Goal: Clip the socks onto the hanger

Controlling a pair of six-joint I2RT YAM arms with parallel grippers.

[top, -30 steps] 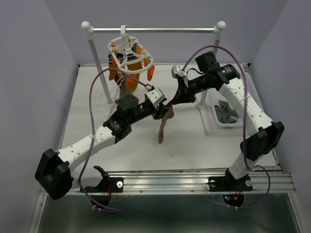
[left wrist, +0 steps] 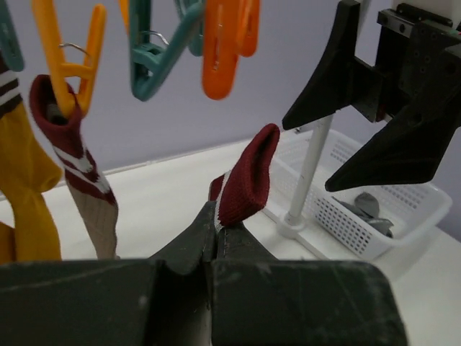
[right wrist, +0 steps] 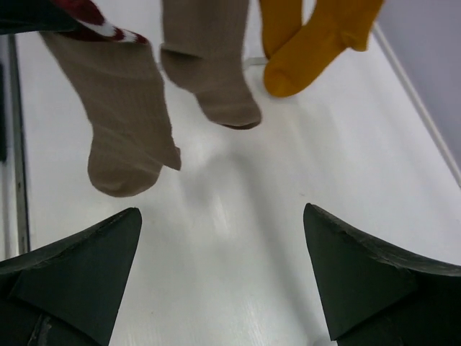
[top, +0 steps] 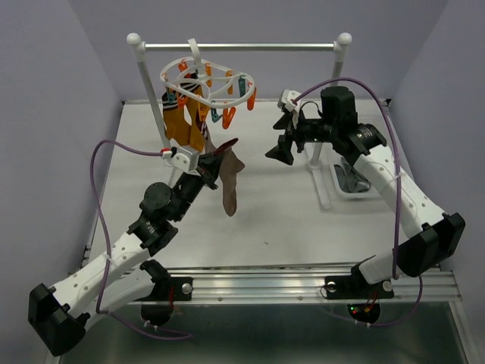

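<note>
My left gripper (top: 212, 163) is shut on a brown sock (top: 231, 189) with a striped maroon cuff (left wrist: 245, 184), held below the white hanger (top: 204, 65) with coloured clips. Mustard socks (top: 176, 121) and another brown sock (left wrist: 97, 216) hang from the clips; in the left wrist view an orange-yellow clip (left wrist: 90, 65) grips that sock's cuff. To the right, my right gripper (top: 279, 133) stands open and empty, apart from the held sock, which hangs ahead of it in the right wrist view.
The hanger hangs on a white rail frame (top: 258, 46). A white basket (top: 356, 194) with grey items sits at the right. The white board is clear at front centre.
My left gripper has moved left with the sock toward the hanger. My right gripper has let go of the sock and moved up and right, now open.
</note>
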